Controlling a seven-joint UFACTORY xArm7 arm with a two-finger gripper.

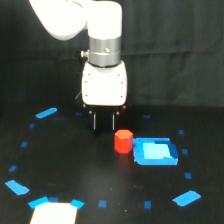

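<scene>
A red block (123, 142), roughly hexagonal in outline, stands on the dark table. Just right of it lies a blue tray (172, 160) with a pale light-blue area inside. My gripper (104, 124) points downward behind and slightly left of the red block, apart from it. Its two thin dark fingers are spread, and nothing shows between them. How high the fingertips are above the table is hard to judge.
A pale box (52, 213) is cut off by the bottom edge at the left. Flat blue pieces of tape (186, 198) and small blue squares mark the table. Open room lies in front of the block.
</scene>
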